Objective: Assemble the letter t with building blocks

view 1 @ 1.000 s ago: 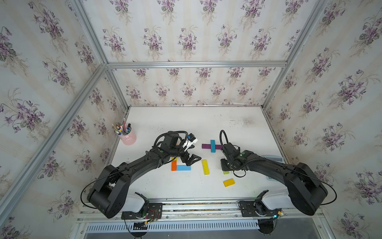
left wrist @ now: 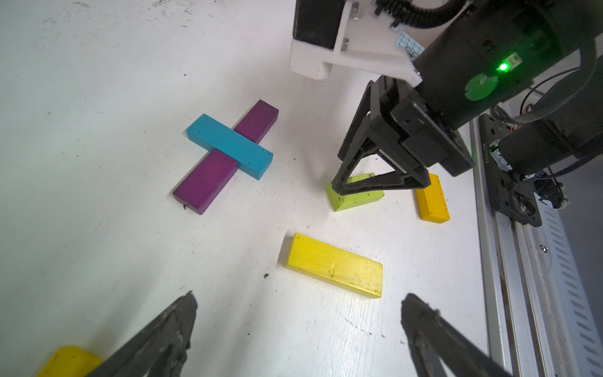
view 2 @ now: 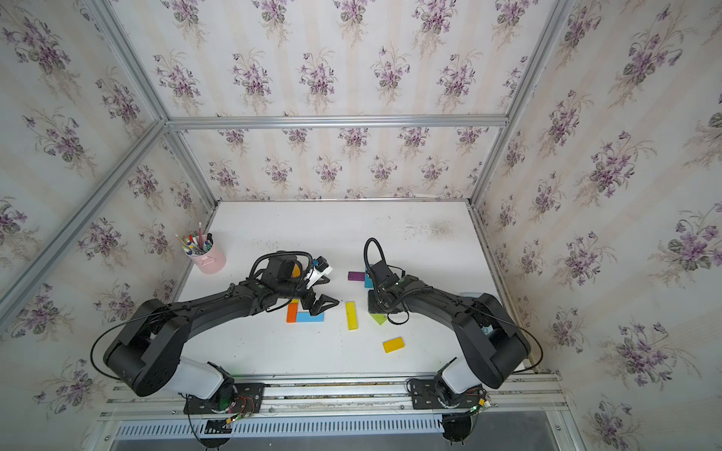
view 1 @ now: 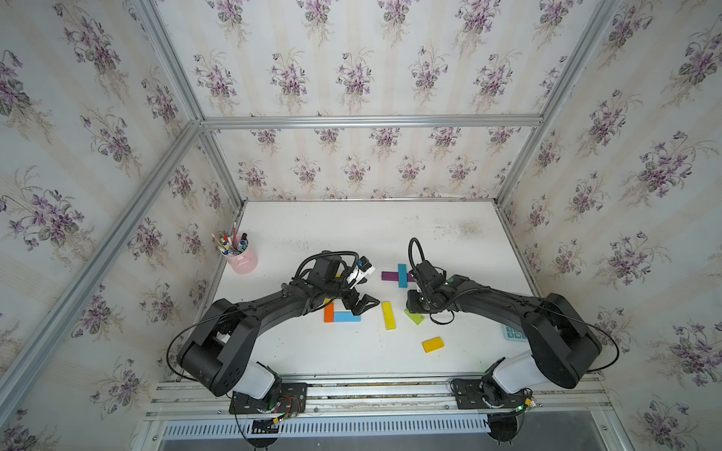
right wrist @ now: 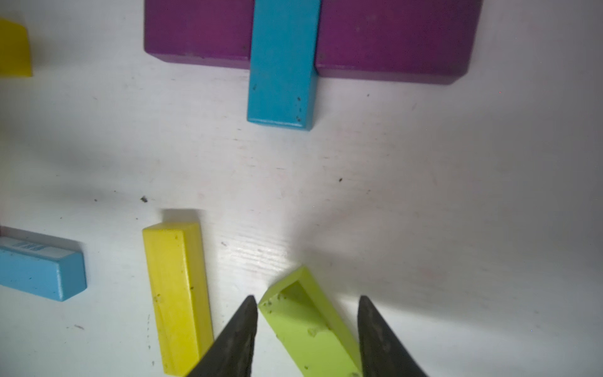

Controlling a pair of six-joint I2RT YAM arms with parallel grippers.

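My right gripper stands part open low over a lime green block (right wrist: 314, 342), which lies slantwise between its fingers; contact is hard to tell. A teal block (right wrist: 282, 94) crosses a purple bar (right wrist: 392, 37) just beyond, its near end sticking out towards the green block. In the left wrist view, the teal block (left wrist: 229, 143) and purple bar (left wrist: 204, 179) form a cross. My left gripper is open and empty, above the table left of the long yellow block (view 1: 388, 315).
A short orange-yellow block (view 1: 432, 344) lies near the front edge. Orange (view 1: 328, 312) and light blue (view 1: 347, 317) blocks lie by the left arm. A pink pen cup (view 1: 242, 261) stands at left. The rear table is clear.
My right gripper has moved left and slightly towards the back. The green block has shifted left and back from its earlier spot. The left arm has moved only slightly.
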